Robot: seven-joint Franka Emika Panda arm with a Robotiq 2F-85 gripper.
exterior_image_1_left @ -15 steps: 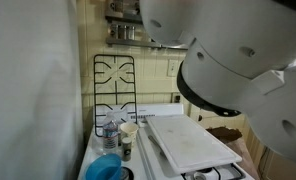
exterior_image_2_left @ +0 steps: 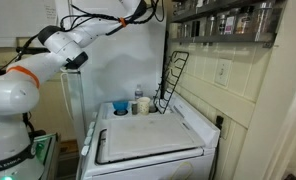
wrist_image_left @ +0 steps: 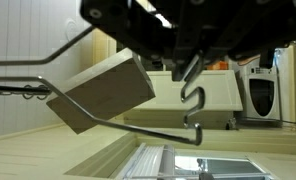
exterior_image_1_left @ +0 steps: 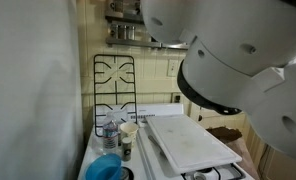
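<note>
In the wrist view my gripper is shut on a bent grey metal wire [wrist_image_left: 153, 131], which curves below the fingertips and runs off toward the left. In exterior view 1 a black wire grate [exterior_image_1_left: 114, 92] stands upright before the back wall; exterior view 2 shows this grate [exterior_image_2_left: 172, 76] tilted, beyond the stove top. Whether the wire and the grate are one piece I cannot tell. The white arm covers much of exterior view 1, and my fingers are hidden there.
A large white panel [exterior_image_1_left: 193, 142] covers most of the stove. Beside it sit a blue bowl [exterior_image_1_left: 103, 167], a clear bottle [exterior_image_1_left: 110, 132] and a cream cup [exterior_image_1_left: 129, 129]. Jars line the wall shelf [exterior_image_2_left: 228, 40] above.
</note>
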